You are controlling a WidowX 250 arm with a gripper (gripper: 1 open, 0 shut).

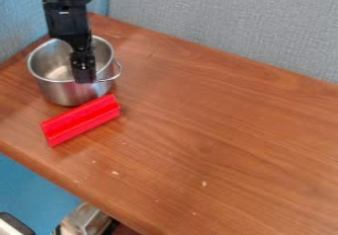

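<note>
A steel pot point(55, 87) with a wire handle stands at the left of the wooden table. My black gripper point(82, 71) reaches down from above into the pot, its fingertips inside it; it is open, though what lies between or below the fingers is hidden. Just in front of the pot lies a bright red elongated object point(81, 120), set diagonally.
The wooden table point(218, 140) is clear across the middle and right. Grey and blue padded walls point(224, 22) bound it at the back and left. A metal fixture point(85, 221) sits past the front left edge.
</note>
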